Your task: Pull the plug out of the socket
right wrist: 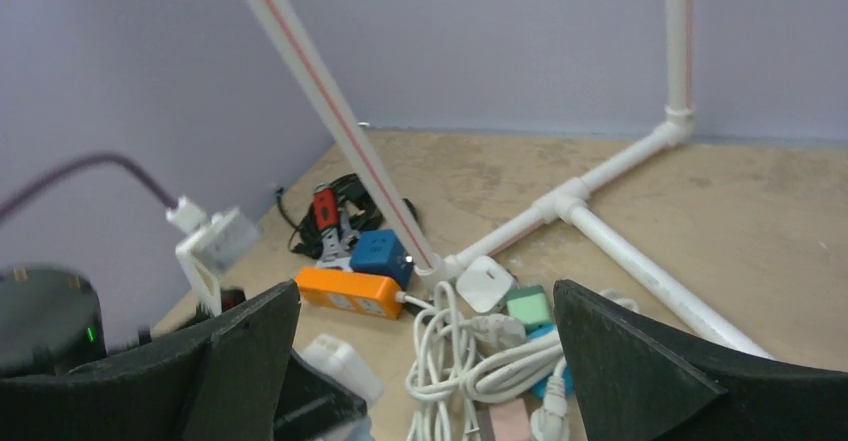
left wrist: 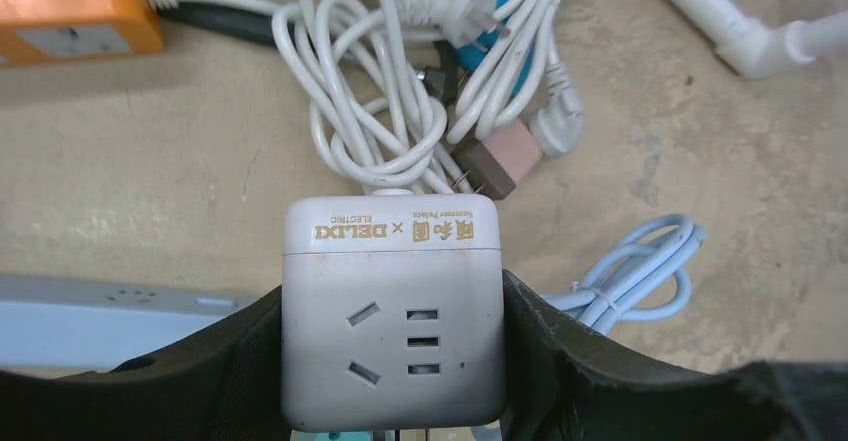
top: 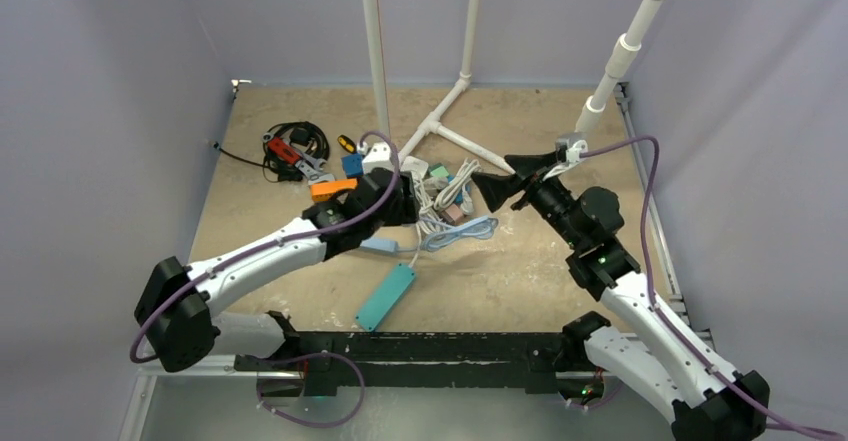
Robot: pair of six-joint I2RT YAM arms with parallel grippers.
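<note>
In the left wrist view, a white DELIXI power socket (left wrist: 393,311) is clamped at its sides between the black fingers of my left gripper, which is shut on it. The outlets on its visible face are empty; its lower end and far side are hidden. A white plug (left wrist: 465,13) and an angled white plug (left wrist: 557,123) lie loose among the coiled cords behind. From above, my right gripper (top: 503,179) stands open, right of the left gripper (top: 408,201). Nothing is between its fingers. The right wrist view partly shows the held socket (right wrist: 342,366).
Behind the left gripper lies an orange power strip (top: 334,189). A teal strip (top: 385,298) lies at the front, with a light blue cord (top: 470,233) beyond it. White pipes (top: 465,145) cross the back of the table. Its right side is clear.
</note>
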